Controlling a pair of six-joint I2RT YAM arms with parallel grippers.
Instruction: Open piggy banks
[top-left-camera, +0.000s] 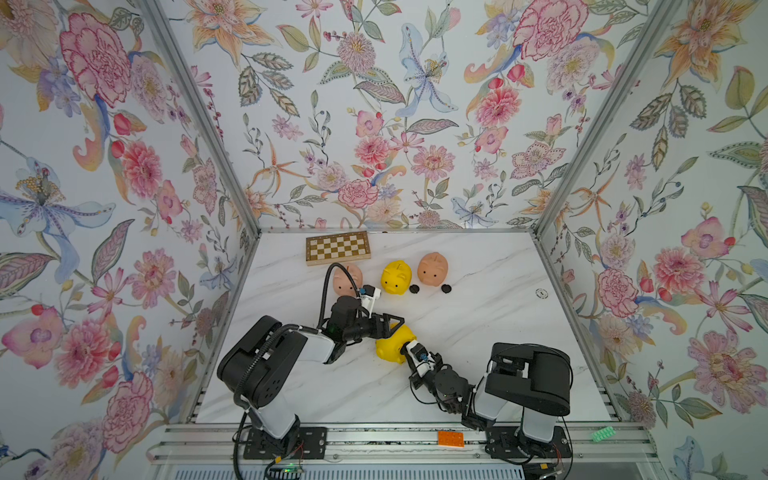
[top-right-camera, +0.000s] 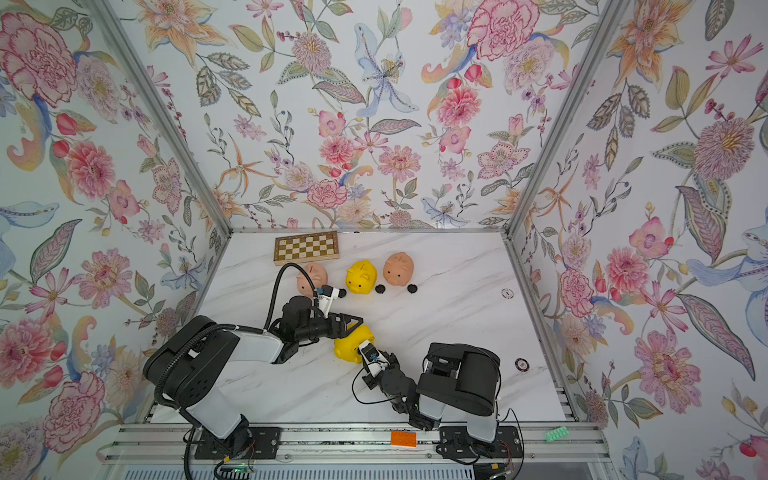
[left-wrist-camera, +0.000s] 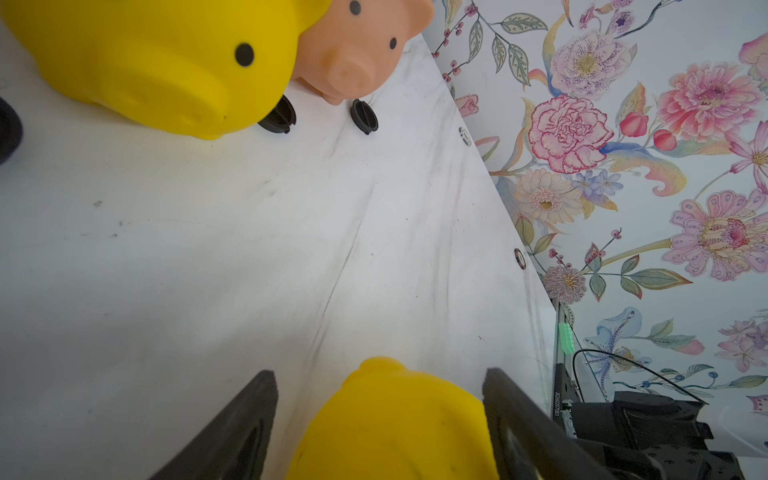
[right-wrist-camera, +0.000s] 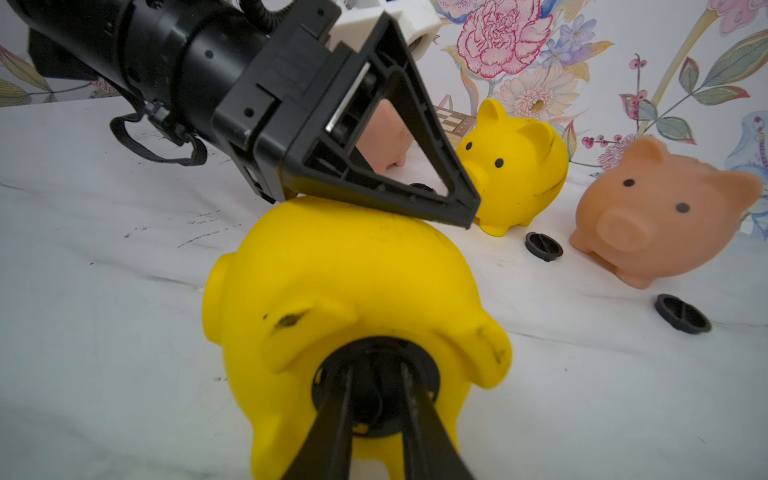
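Observation:
A yellow piggy bank (right-wrist-camera: 352, 248) lies in the middle of the table with its belly side toward my right arm. A round black plug (right-wrist-camera: 376, 352) sits in its opening. My left gripper reaches over from the left, one finger on each side of the pig; a narrow gap shows by one finger, and whether it grips is unclear. At the plug, my right gripper has its fingertips apart within the dark recess. Shadow hides whether they touch the plug's bar.
Behind stand another yellow piggy bank (right-wrist-camera: 512, 172), a pink one (right-wrist-camera: 656, 216) and a second pink one (top-left-camera: 347, 280) near the left arm. Loose black plugs (right-wrist-camera: 682, 313) lie before them. A chessboard box (top-left-camera: 338, 248) is at the back left. The right side is clear.

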